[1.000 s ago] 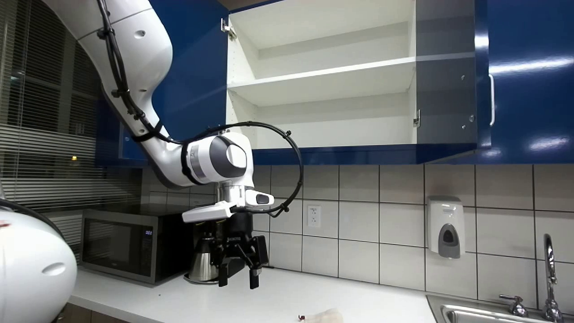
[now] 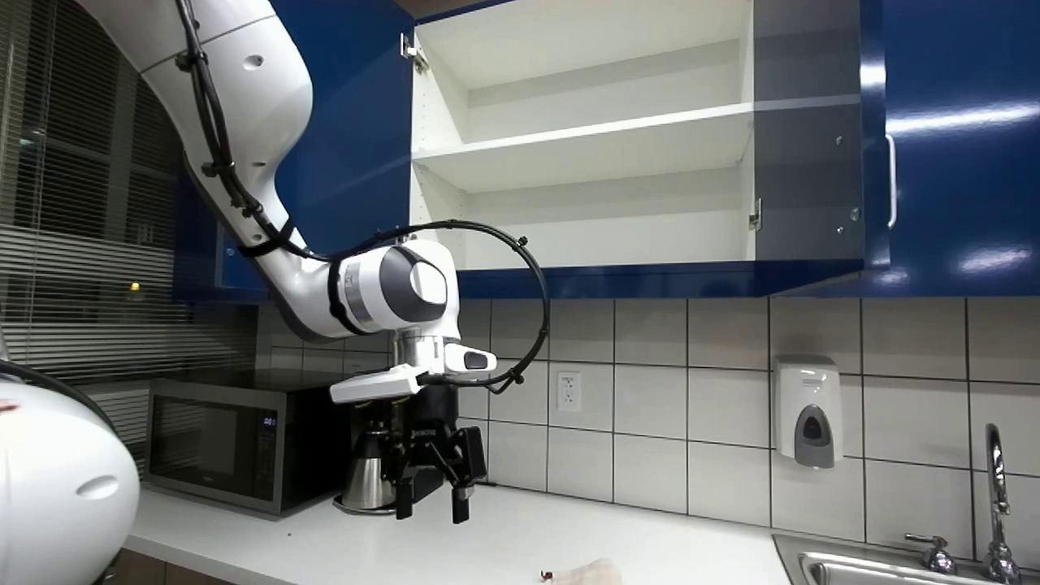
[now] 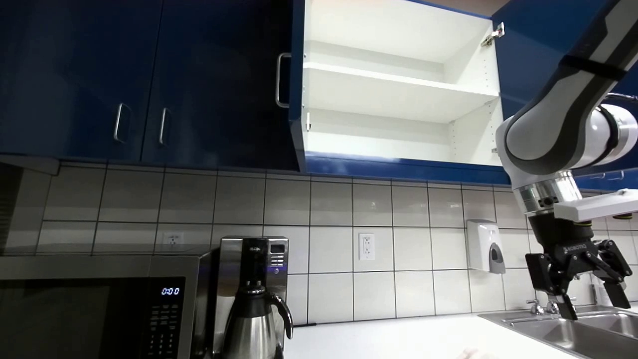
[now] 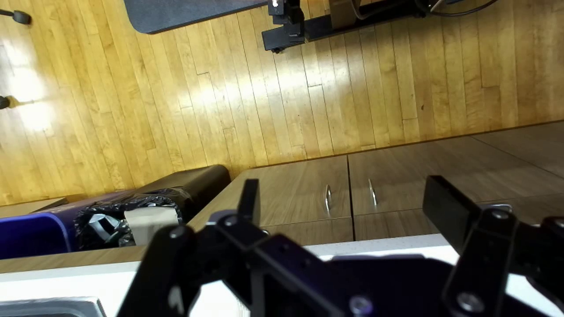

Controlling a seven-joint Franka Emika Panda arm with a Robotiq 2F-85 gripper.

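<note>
My gripper hangs over the white counter, pointing down, its two black fingers spread wide. In exterior view 2 the same gripper appears at the right, with the sink behind it. Nothing sits between the fingers in the wrist view, where the gripper shows open above the counter's front edge and lower cabinets. A small pale, cloth-like item lies on the counter at the bottom edge of exterior view 1, to the right of the gripper and apart from it.
An open, empty cabinet with a blue door is above. A microwave and a coffee maker with a steel carafe stand on the counter. The sink is at the right, below a soap dispenser. Much of the middle counter is clear.
</note>
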